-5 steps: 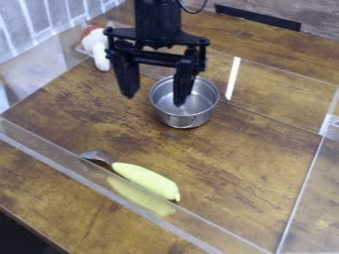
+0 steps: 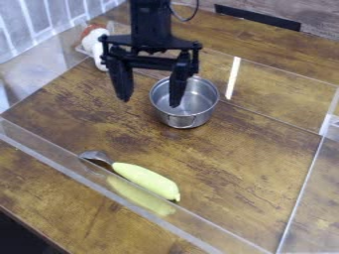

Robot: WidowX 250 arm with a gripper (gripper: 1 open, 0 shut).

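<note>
My black gripper (image 2: 150,79) hangs over the upper middle of the wooden surface, open, its two fingers wide apart. A steel pot (image 2: 187,102) stands just behind and right of it, partly hidden by the arm. A yellow corn-like object (image 2: 146,181) lies in the lower middle, with a metal spoon or similar utensil (image 2: 97,158) at its upper left end. A white and red plush-like object (image 2: 95,45) sits at the upper left, partly behind the arm.
Clear plastic walls (image 2: 311,179) edge the surface at the front, left and right. The wooden surface (image 2: 239,169) is bare to the right of the yellow object and on the left.
The arm has shifted slightly downward in view. The pot, yellow object and utensil have not visibly moved.
</note>
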